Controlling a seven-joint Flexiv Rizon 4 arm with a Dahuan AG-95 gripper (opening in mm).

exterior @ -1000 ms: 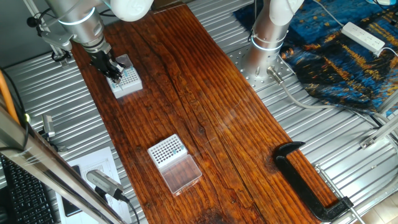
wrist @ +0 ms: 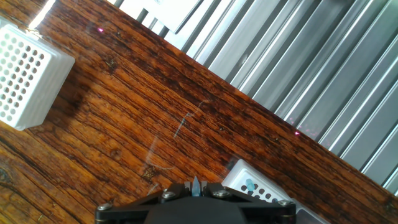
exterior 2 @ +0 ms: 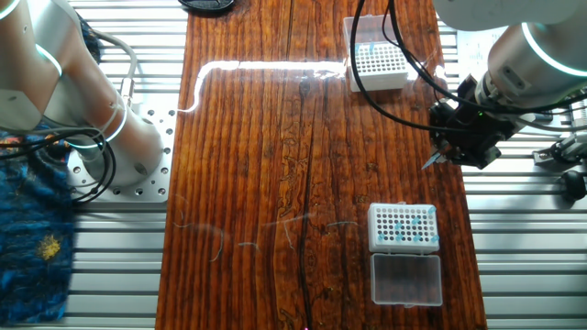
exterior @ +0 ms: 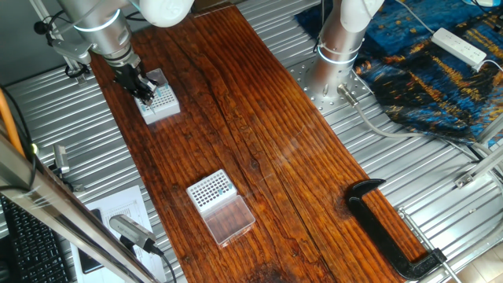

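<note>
My gripper is shut on a small pale-blue pointed tip [wrist: 196, 185], which juts out between the fingers. In exterior view 2 this tip points down and left over the table, beside the gripper [exterior 2: 443, 153]. A white rack [exterior 2: 404, 229] with several blue tips in its holes lies nearby, its clear lid [exterior 2: 406, 280] folded open. The wrist view shows only part of this rack [wrist: 239, 176], low and right of the fingers. Another white rack [exterior: 211, 191] stands farther along the table, with mostly empty holes, a little blue in two spots and its clear lid [exterior: 230, 219] open.
Bare wooden table [exterior: 259, 157] stretches between the racks. A black clamp [exterior: 385, 232] grips one table edge. My own arm's base [exterior: 326, 79] stands on the slatted metal beside the table. Dark cables [exterior 2: 394, 110] cross exterior view 2 near the far rack.
</note>
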